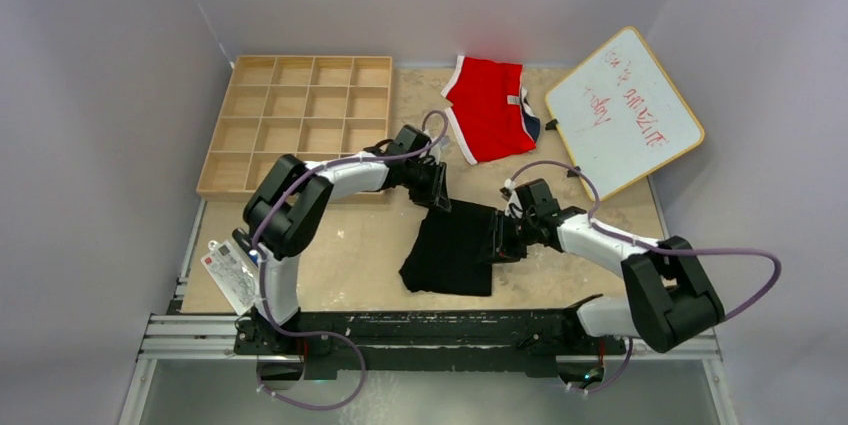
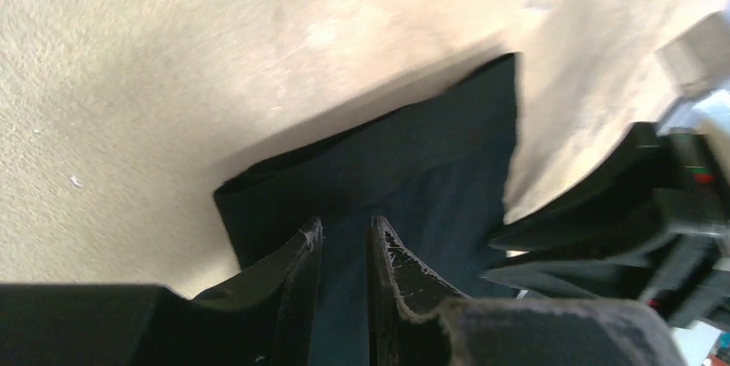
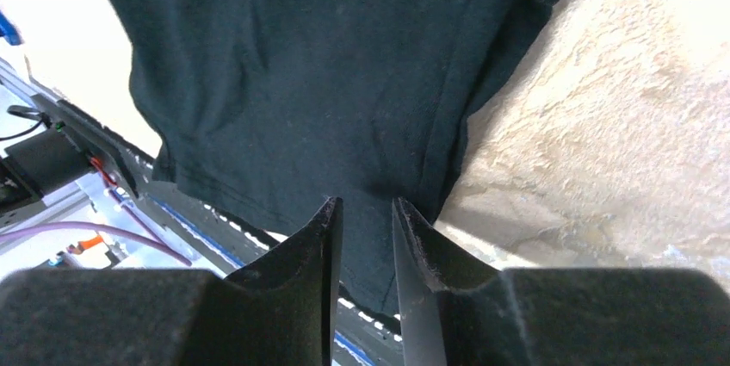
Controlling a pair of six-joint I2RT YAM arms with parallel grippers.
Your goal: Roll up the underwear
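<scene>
The black underwear [image 1: 452,250] lies folded into a flat rectangle on the table in front of the arms. At its far left corner is my left gripper [image 1: 440,205], its fingers part open. In the left wrist view the cloth's folded far edge [image 2: 370,159] runs past the fingertips, with nothing seen pinched. My right gripper [image 1: 503,248] hangs at the cloth's right edge, also part open. In the right wrist view the layered edge [image 3: 448,142] lies below the fingertips, and no cloth shows gripped between them.
A wooden compartment box [image 1: 305,115] stands at the back left, partly covered by the left arm. Red underwear [image 1: 488,110] lies at the back, and a whiteboard [image 1: 625,110] leans at the right. Bare table lies left of the black cloth.
</scene>
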